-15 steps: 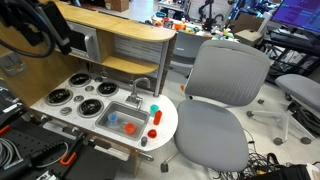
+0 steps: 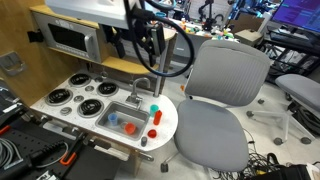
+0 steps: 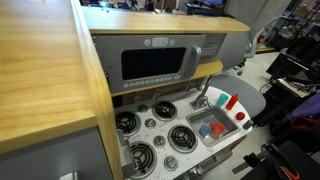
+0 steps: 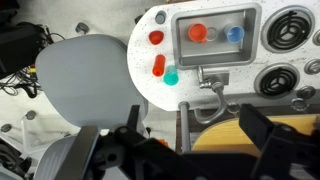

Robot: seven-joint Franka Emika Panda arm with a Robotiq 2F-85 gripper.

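Note:
My gripper stands open high above the kitchen set, its dark fingers (image 4: 262, 140) wide apart with nothing between them. Below it lies the sink (image 4: 218, 64), holding a red cup (image 4: 198, 32) and a blue cup (image 4: 235, 34). On the white counter beside the sink are a teal cup (image 4: 171, 75), an orange-red bottle (image 4: 158, 65), a round red item (image 4: 155, 37) and a small grey item (image 4: 160, 17). In exterior view 1 the arm (image 2: 152, 38) reaches in from the top left, in front of the upper shelf.
A tall faucet (image 3: 202, 90) rises behind the sink. Several stove burners (image 3: 183, 138) lie beside it, below the microwave (image 3: 160, 62). The wooden shelf (image 2: 130, 65) runs along the back. A grey chair (image 2: 208, 130) stands close to the counter's rounded end.
Across exterior view 1, the arm has swung from the left toward the right, from over the stove side to above the faucet and shelf end. The cups and counter items have stayed put.

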